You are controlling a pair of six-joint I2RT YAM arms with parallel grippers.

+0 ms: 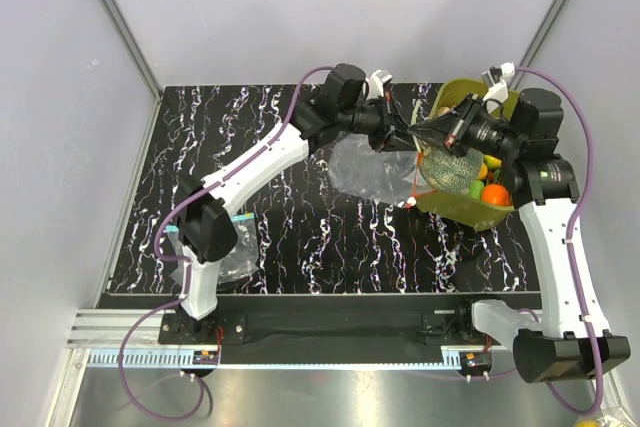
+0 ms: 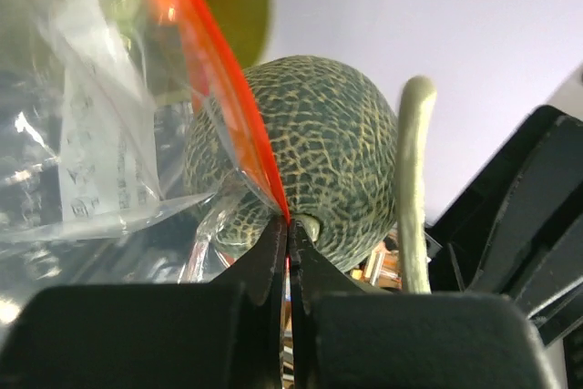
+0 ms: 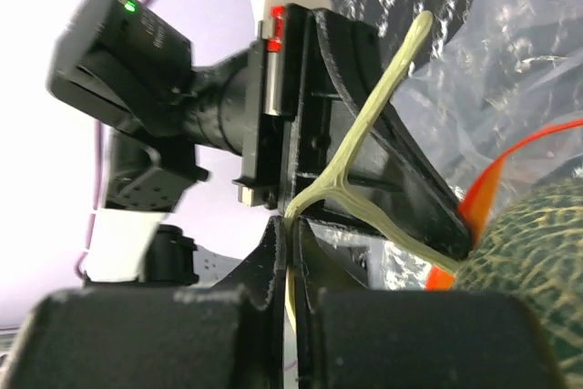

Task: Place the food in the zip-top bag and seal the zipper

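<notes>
A green netted melon [image 1: 452,169] with a pale forked stem [image 3: 342,166] hangs at the near left side of the yellow-green basket [image 1: 470,209]. Shut on that stem is my right gripper. The clear zip top bag [image 1: 365,169], with its orange zipper edge [image 2: 223,79], spreads left of the melon. My left gripper is shut on the end of this edge, close against the melon. In the left wrist view the melon [image 2: 314,143] shows behind the orange edge. Whether any of it is inside the bag I cannot tell.
The basket holds several fruits, among them an orange one [image 1: 495,194], partly covered by the right arm. Another clear bag with a blue edge [image 1: 240,247] lies at the table's left front. The dark marbled table [image 1: 320,247] is free in the middle.
</notes>
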